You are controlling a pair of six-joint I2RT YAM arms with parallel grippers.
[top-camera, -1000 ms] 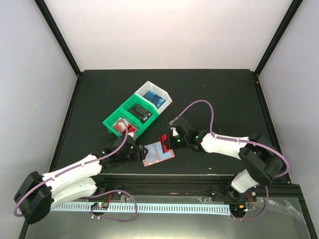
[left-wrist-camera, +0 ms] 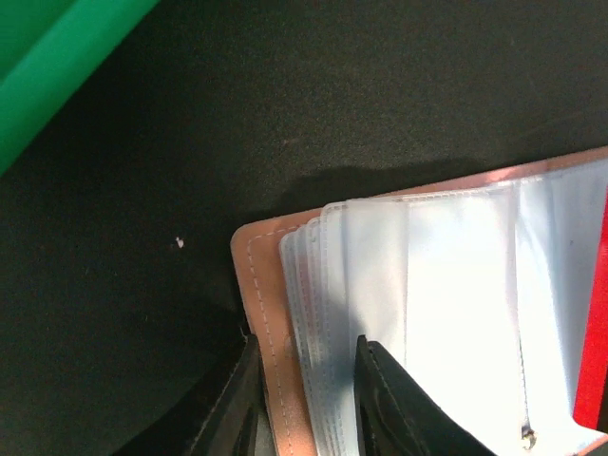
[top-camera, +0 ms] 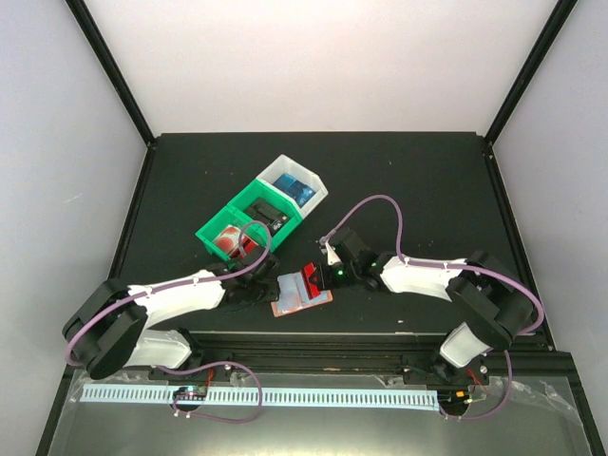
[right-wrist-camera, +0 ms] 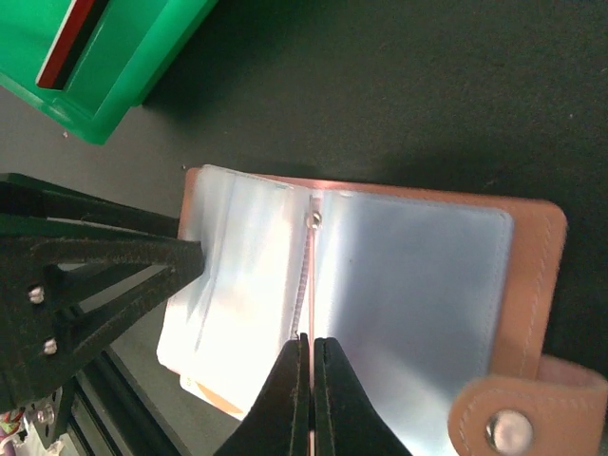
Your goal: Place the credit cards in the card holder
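Observation:
The open card holder, with a tan cover (left-wrist-camera: 271,318) and clear plastic sleeves (right-wrist-camera: 408,275), lies flat on the table. My right gripper is shut on a red card (top-camera: 312,279). In the right wrist view that card is seen edge-on as a thin line over the sleeves; how far it sits inside a sleeve, I cannot tell. At the holder's left side, my left gripper stands part open. Its fingertips straddle the left edge of the sleeve stack in the left wrist view, and whether they touch it is unclear.
Behind the left arm sits a green two-compartment bin (top-camera: 236,207) with a red-and-white item (top-camera: 228,239) and a dark item (top-camera: 266,217). A white bin (top-camera: 316,182) holding blue cards (top-camera: 294,188) adjoins it. Table space to the right and back is clear.
My left arm has shifted right, bringing its gripper onto the holder's left edge. The right gripper and red card have moved slightly left.

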